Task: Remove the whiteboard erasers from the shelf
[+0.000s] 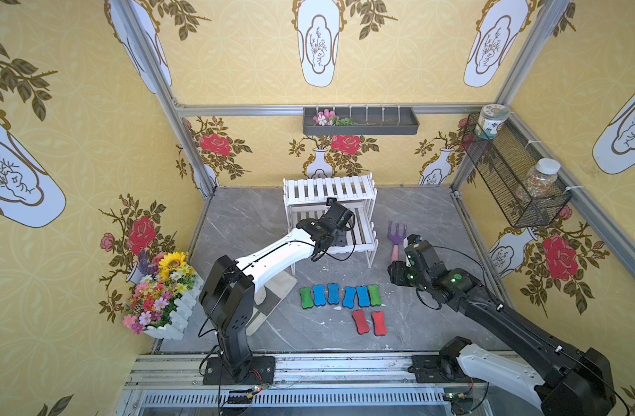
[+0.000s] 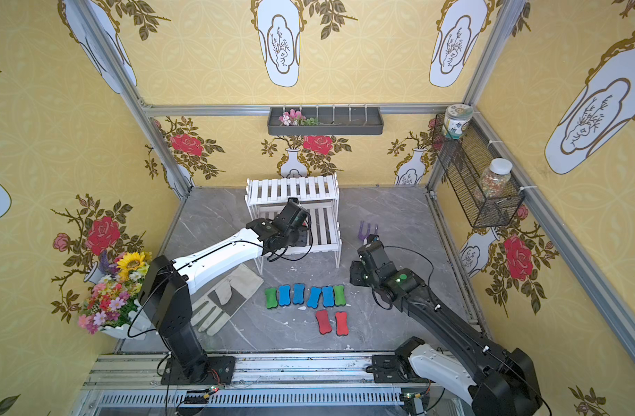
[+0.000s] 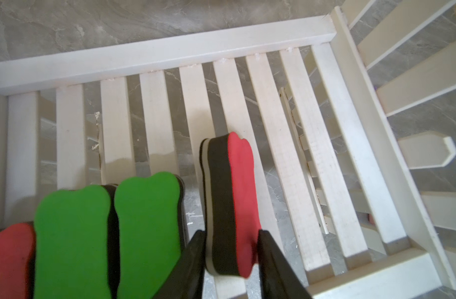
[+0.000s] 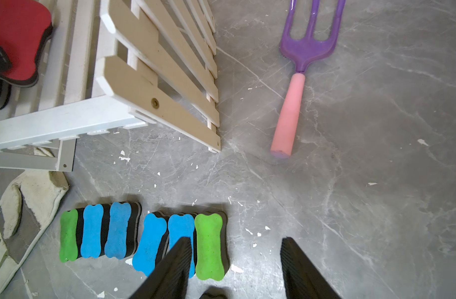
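Note:
In the left wrist view my left gripper is shut on a red eraser (image 3: 242,199), which stands tilted on its side over the slats of the white shelf (image 3: 208,44). Two green erasers (image 3: 147,226) and part of another red eraser (image 3: 11,256) lie on the slats to its left. In the top left view the left arm's end covers that part of the shelf. My right gripper is open and empty above the floor, right of the shelf. Several blue and green erasers (image 4: 210,244) stand in a row on the floor.
Two red erasers (image 1: 379,323) lie in front of the row. A purple fork with a pink handle (image 4: 287,117) lies right of the shelf, and a glove (image 2: 227,298) is at front left. Flowers (image 1: 157,291) stand at the left wall. Floor at right is mostly clear.

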